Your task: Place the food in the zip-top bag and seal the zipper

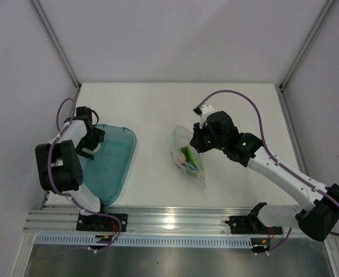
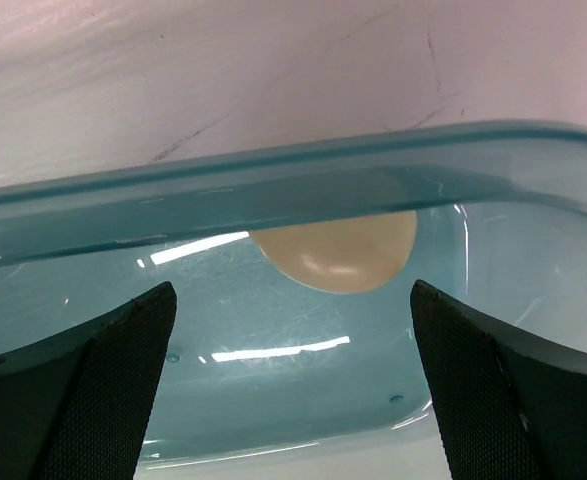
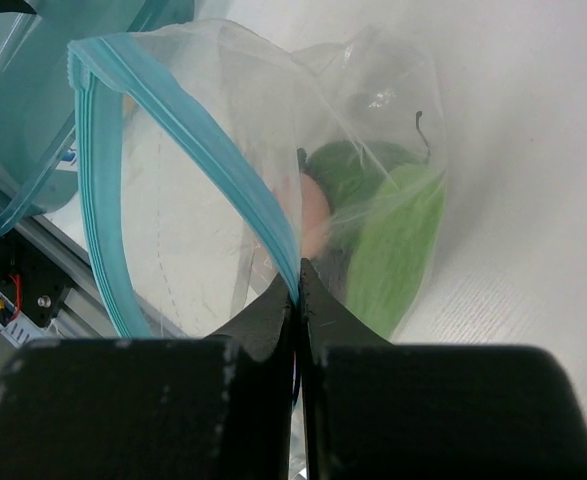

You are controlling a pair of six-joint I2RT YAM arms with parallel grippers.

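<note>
My left gripper stands open over the far left end of the teal tray. Beneath it in the left wrist view lies a pale beige rounded item inside the tray, nothing between the fingers. My right gripper is shut at the blue zipper edge of the clear bag, which stands propped on the table. Inside the bag are a long light green item, a darker green item and a pinkish round item.
The white table is clear behind and right of the bag. Walls and metal rails border it on the left, right and back; a metal rail runs along the front edge.
</note>
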